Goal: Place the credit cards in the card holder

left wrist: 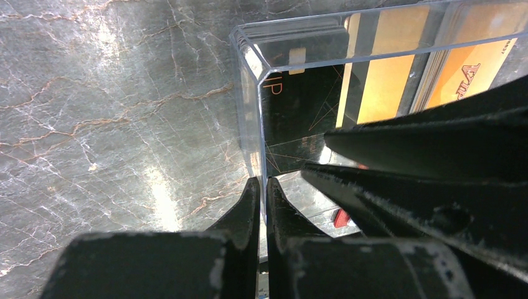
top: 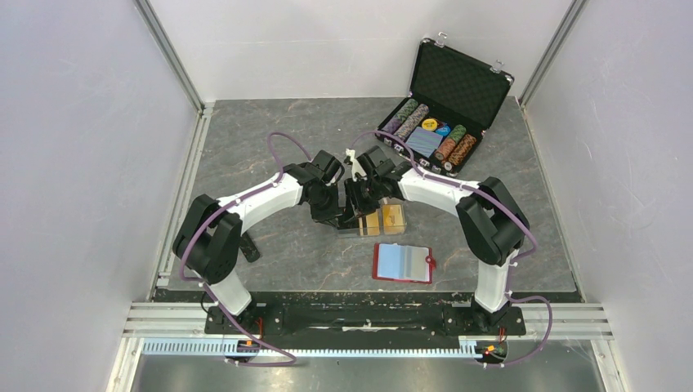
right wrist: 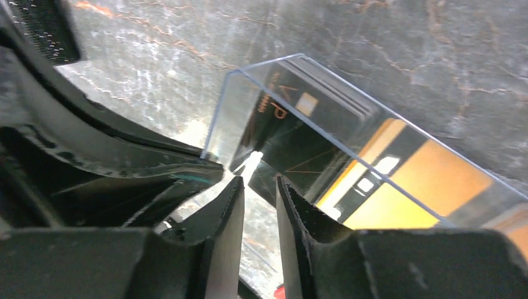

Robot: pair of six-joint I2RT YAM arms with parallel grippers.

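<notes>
A clear acrylic box (left wrist: 292, 34) holds a black card (left wrist: 299, 112) at its left end and gold cards (left wrist: 386, 87) further right. My left gripper is shut on the box's left end wall. My right gripper is over the black card, its fingertips apart with nothing clearly between them; its dark fingers also reach into the left wrist view from the right. The red-edged card holder (top: 402, 261), with clear and pale-blue sleeves, lies open in front of the box.
An open poker chip case (top: 433, 139) stands at the back right. A dark object (top: 249, 248) lies beside the left arm. The table's left and right areas are mostly clear.
</notes>
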